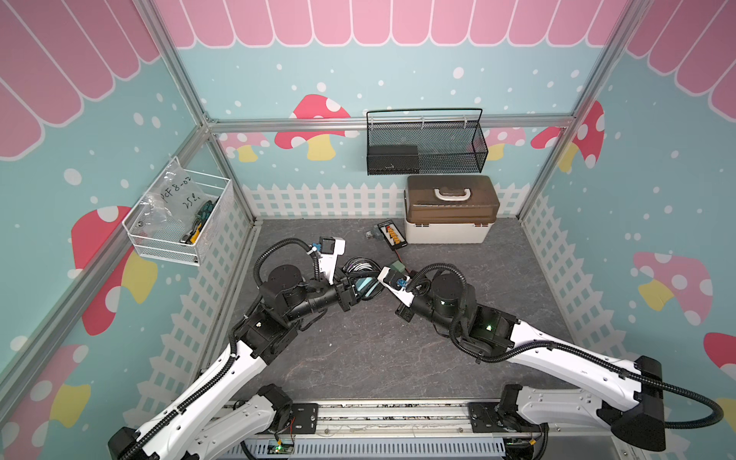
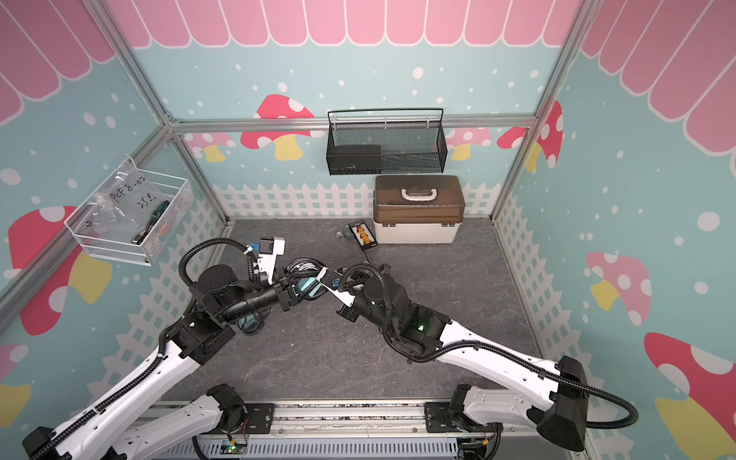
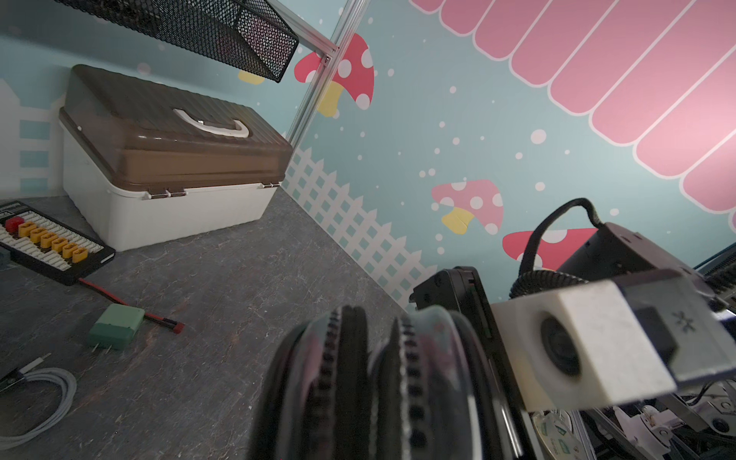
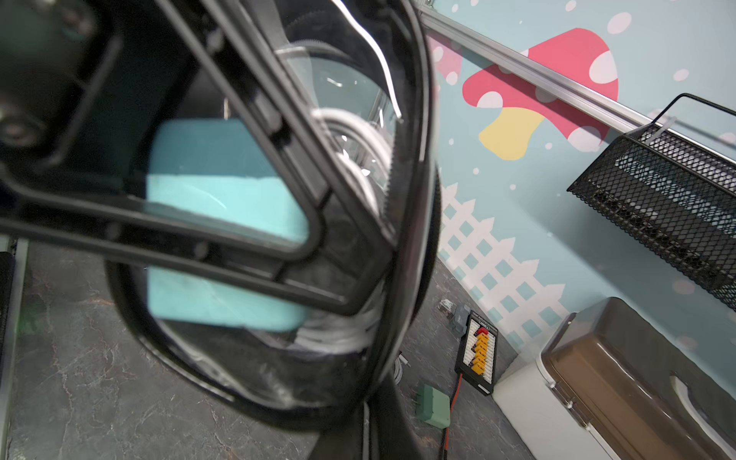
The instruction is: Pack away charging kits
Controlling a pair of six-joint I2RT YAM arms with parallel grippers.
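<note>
My left gripper is shut on a clear, black-rimmed pouch [image 4: 230, 291] holding a teal block and coiled white cable, raised at the centre of both top views. My right gripper is right against the pouch, shut, with nothing clearly visible between its fingers. A green charger [image 3: 115, 326], a coiled grey cable [image 3: 57, 383] and a black board with yellow connectors [image 3: 57, 245] and red lead lie on the floor behind.
A brown-lidded case [image 1: 452, 230] stands at the back right, below a black mesh basket [image 1: 444, 161]. A white wire basket [image 1: 161, 245] hangs on the left wall. The front floor is clear but for another pouch with something teal in it at the left, partly under my left arm.
</note>
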